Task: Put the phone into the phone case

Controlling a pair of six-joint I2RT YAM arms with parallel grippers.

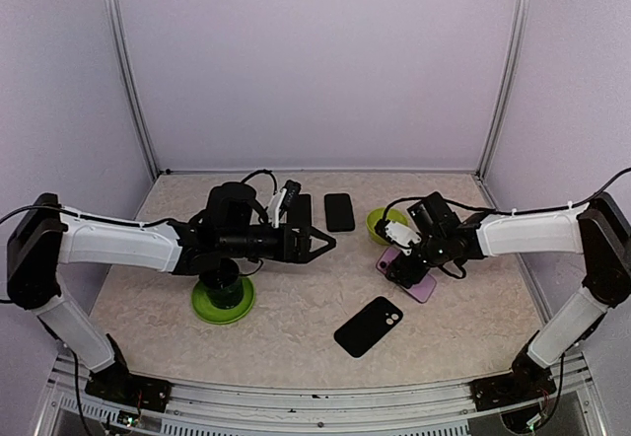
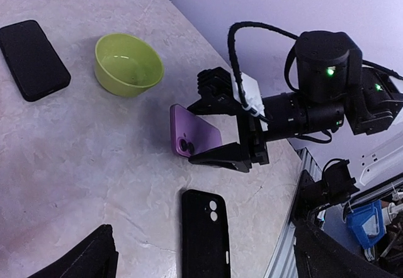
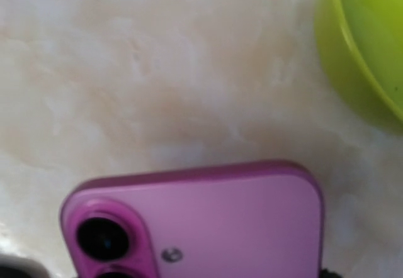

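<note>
The purple phone (image 2: 195,130) is gripped across its width by my right gripper, one finger along each side. Its camera end points left, and it looks raised and tilted off the table. From the right wrist view, the phone's back (image 3: 233,221) and camera lens fill the lower part; the fingers barely show. A black phone case (image 1: 369,327) lies flat on the front middle of the table, its camera holes (image 2: 213,211) toward the right arm. Open and empty, my left gripper hangs above the table, left of the phone and case.
A green bowl (image 2: 129,64) stands just behind the phone. Two dark flat phone-like things (image 1: 339,212) lie at the back. Under the left arm, a black cup (image 1: 223,285) rests on a green plate (image 1: 201,310). The table's middle is clear.
</note>
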